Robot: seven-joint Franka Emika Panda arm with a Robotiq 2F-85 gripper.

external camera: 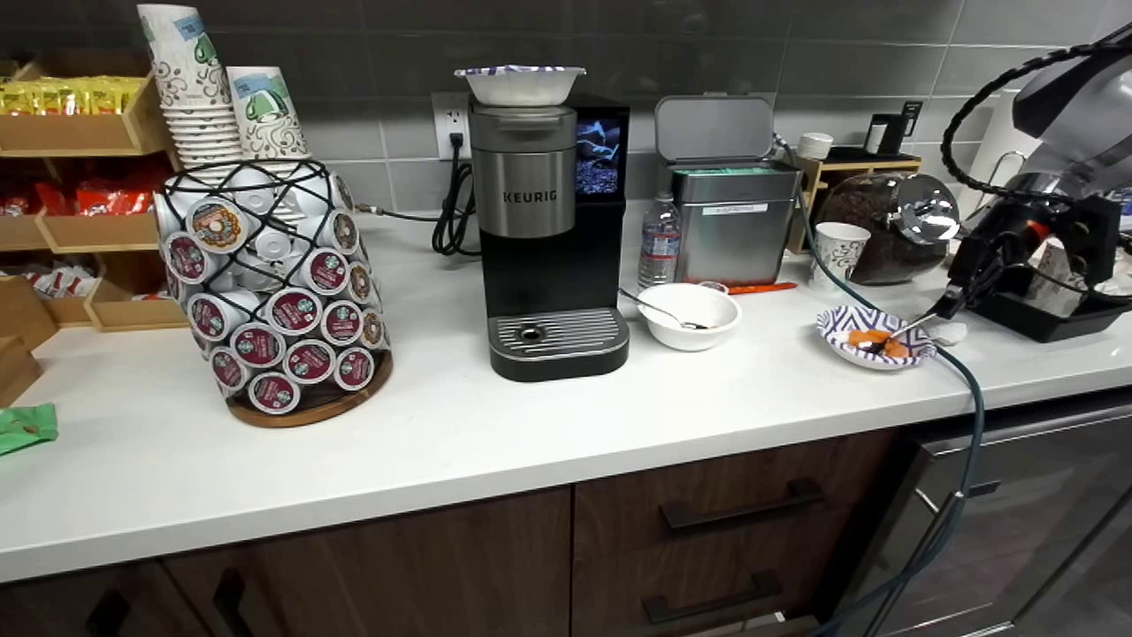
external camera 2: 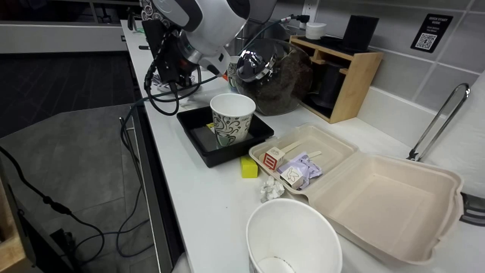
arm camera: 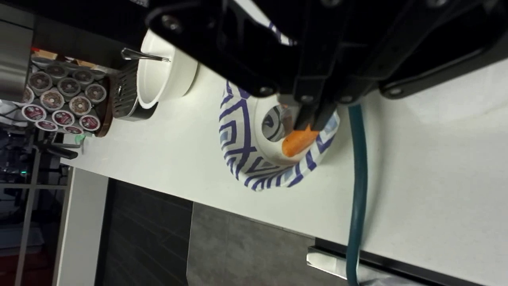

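A white paper bowl with purple patterning (external camera: 838, 324) sits near the counter's front edge at the right, holding orange pieces (arm camera: 300, 141). My gripper (external camera: 947, 308) is above the bowl's right side, shut on the handle of a metal spoon (external camera: 914, 325). The spoon slants down to the left, with its head inside the bowl among the orange pieces. In the wrist view the rounded spoon head (arm camera: 273, 124) reflects the bowl's pattern, and my fingers (arm camera: 308, 102) cover part of the bowl and its contents. Whether anything rests in the spoon is unclear.
A teal hose (external camera: 960, 372) passes beside the bowl and over the counter edge. To the left stand a white bowl (external camera: 679, 338) with a utensil and a coffee machine (external camera: 527, 180). A black tray (external camera 2: 213, 158) with a paper cup (external camera 2: 232, 118) lies close behind the arm.
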